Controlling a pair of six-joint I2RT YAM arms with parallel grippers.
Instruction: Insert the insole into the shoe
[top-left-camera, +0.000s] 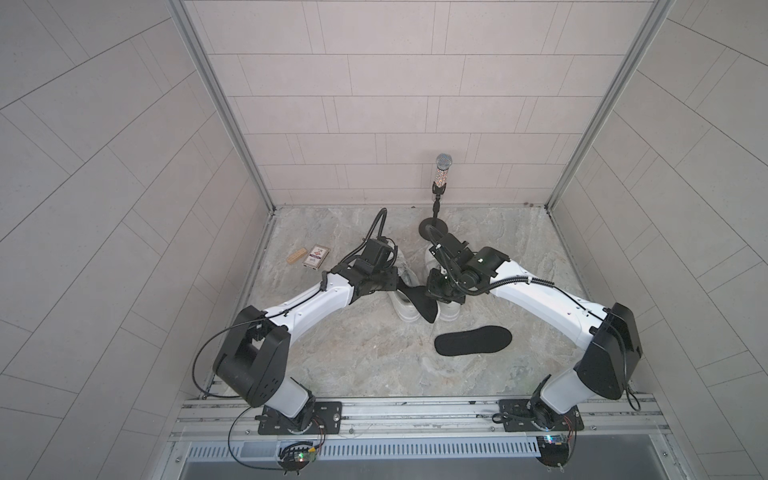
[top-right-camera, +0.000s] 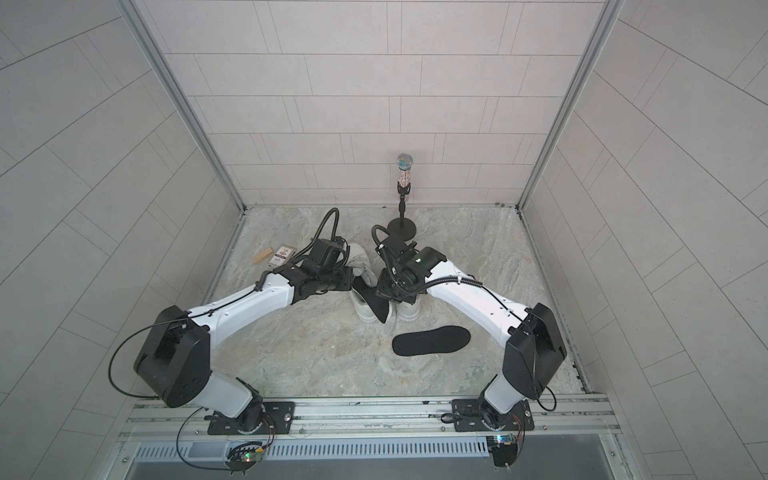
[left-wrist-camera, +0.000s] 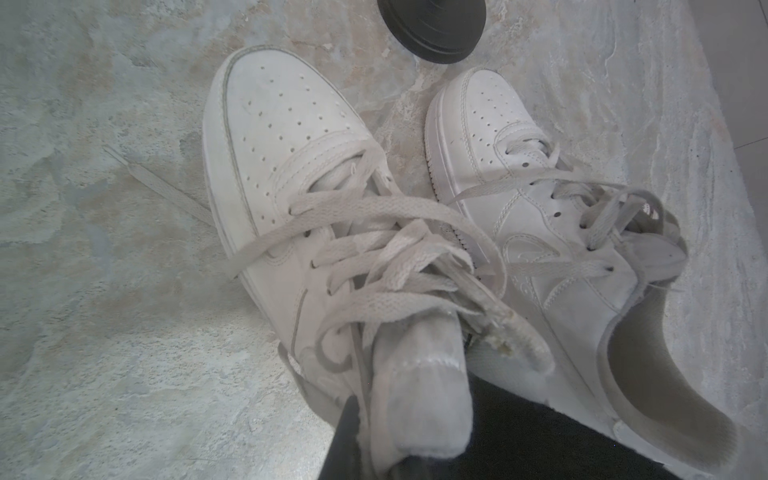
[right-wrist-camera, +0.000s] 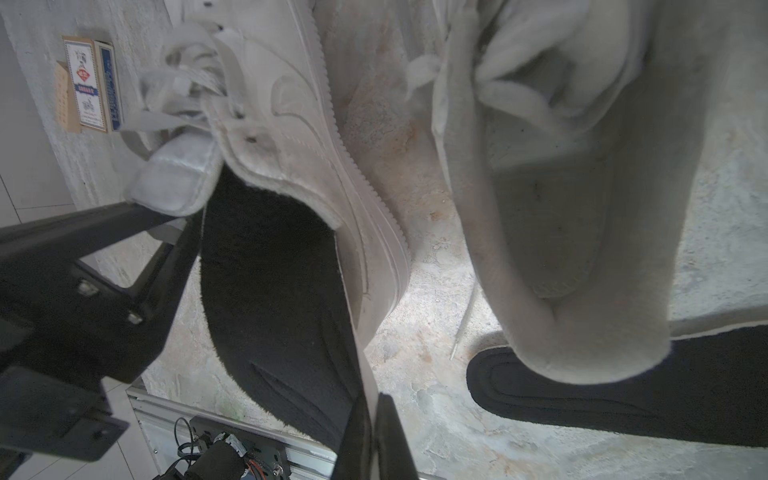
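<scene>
The left white shoe (left-wrist-camera: 280, 144) lies with its toe toward the back, laces loose. My left gripper (top-left-camera: 397, 281) is shut on its tongue (left-wrist-camera: 420, 392), pulled up out of the opening. A black insole (right-wrist-camera: 264, 296) slants into that shoe: its front end disappears under the tongue, while its rear part sticks out above the heel. By the insole's rear edge, my right gripper is shut on it, the thin rim running between the fingertips. How far the front reaches inside is hidden.
Close on the right stands the other white shoe (right-wrist-camera: 560, 352), its opening empty of black insole. A second black insole (top-left-camera: 473, 341) lies flat in front of it. A microphone stand (top-left-camera: 433, 228) is behind; a card box (top-left-camera: 316, 257) and wooden block (top-left-camera: 297, 256) lie back left.
</scene>
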